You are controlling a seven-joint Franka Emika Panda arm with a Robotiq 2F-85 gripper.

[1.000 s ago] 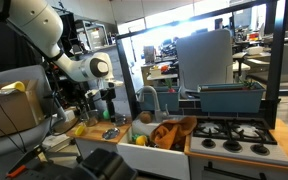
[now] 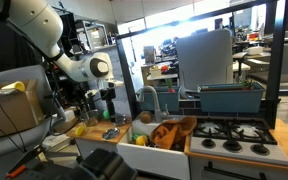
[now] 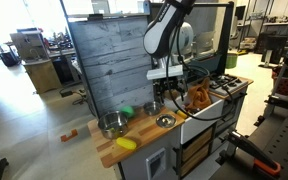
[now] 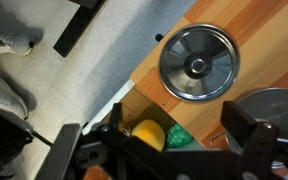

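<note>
My gripper hangs above the wooden counter, its dark fingers spread apart in the wrist view with no object held between them. Ahead of them lies a round metal lid (image 4: 199,63) with a central knob, near the counter's edge. To the right is a shiny metal vessel (image 4: 274,115), partly covered by a finger. A yellow object (image 4: 149,133) and a green one (image 4: 179,137) show low in the gap, well below the gripper. In exterior view 2, a metal pot (image 3: 112,124) stands near the counter's left end, with a yellow item (image 3: 126,143) in front.
A white sink (image 2: 158,157) with a brown cloth-like item (image 2: 174,133) lies right of the arm. Beyond it is a stove (image 2: 239,133). A grey panel (image 3: 94,75) rises behind the counter. Someone's shoes (image 4: 6,98) appear on the floor at left.
</note>
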